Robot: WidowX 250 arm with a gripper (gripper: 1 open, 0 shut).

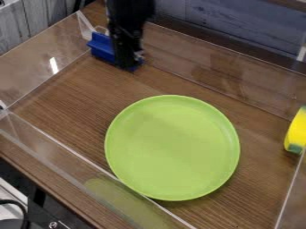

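The dark, blurred gripper (129,43) is at the top of the view, beside and partly in front of a blue object (103,48) at the back left of the wooden tray. I cannot make out its fingertips or whether anything is between them. A large green plate (173,147) lies in the front middle of the tray, clear of the gripper.
A yellow object (294,132) lies at the right edge. Transparent walls (36,55) border the tray. The wood left of the plate and behind it is bare.
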